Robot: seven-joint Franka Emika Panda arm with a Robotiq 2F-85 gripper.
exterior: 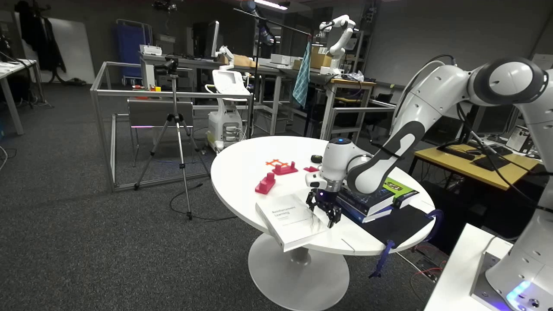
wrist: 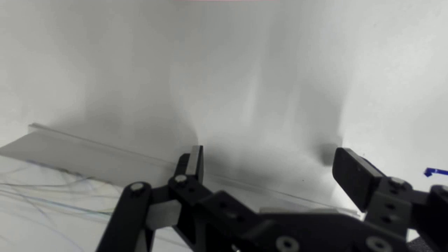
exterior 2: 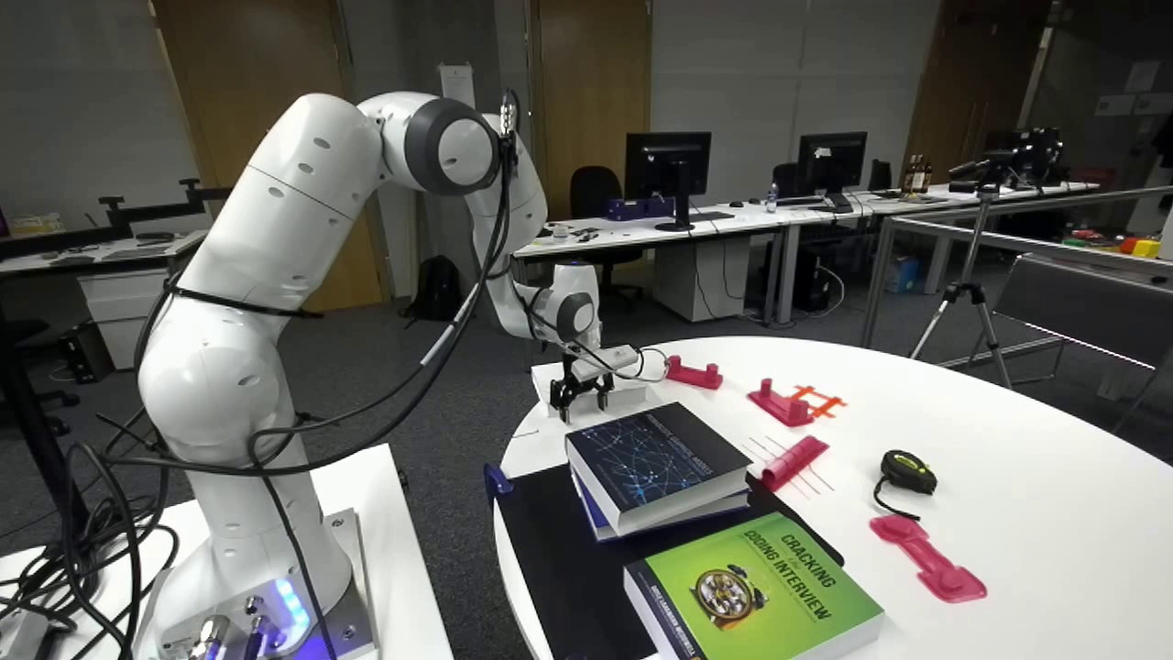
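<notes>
A white book titled "Reinforcement Learning" (exterior: 284, 211) lies flat at the table's edge in exterior view 1, its near left part reaching past the rim. My gripper (exterior: 322, 210) points down at the book's right side, low over the table. The wrist view shows the open gripper with its fingers wide apart and nothing clasped between them. The book's pale side (wrist: 96, 155) runs behind the left finger; its cover, with thin curved lines, fills the lower left. Whether the fingertips touch the book cannot be told.
A dark blue book (exterior 2: 657, 456) tops a stack beside the gripper, with a green book (exterior 2: 770, 588) nearby. Several red parts, such as the red block (exterior: 265, 184), and a tape measure (exterior 2: 908, 471) lie farther across the white table (exterior 2: 1034, 440). Its far side has free room.
</notes>
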